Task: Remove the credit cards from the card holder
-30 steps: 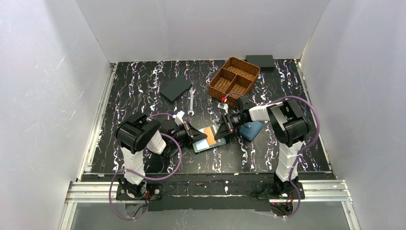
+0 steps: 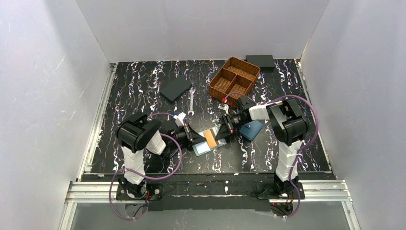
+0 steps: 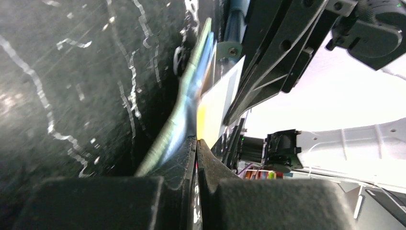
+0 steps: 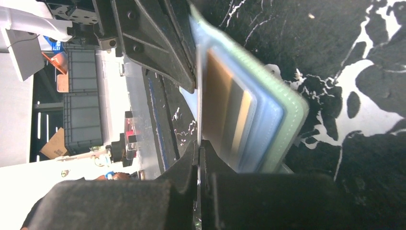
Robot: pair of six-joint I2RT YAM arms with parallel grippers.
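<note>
The open card holder (image 2: 201,147) lies at the front middle between both grippers, showing pale blue with orange and dark card edges; its layered edges (image 4: 287,115) appear close up in the right wrist view. My right gripper is shut on a thin upright edge of the card holder, which may be a card or cover. My left gripper is shut at the holder's other side, its tips against the cards (image 3: 215,105); I cannot see anything clearly between them.
A wicker basket (image 2: 227,64) stands behind the right gripper. A wrench (image 2: 191,103), dark slabs (image 2: 174,88) (image 2: 260,61) and a blue case (image 2: 253,132) lie around the holder. The table's back left is fairly clear.
The left gripper has shifted very slightly towards the front left, and the card holder's visible layers have moved a little. The right arm looks unchanged.
</note>
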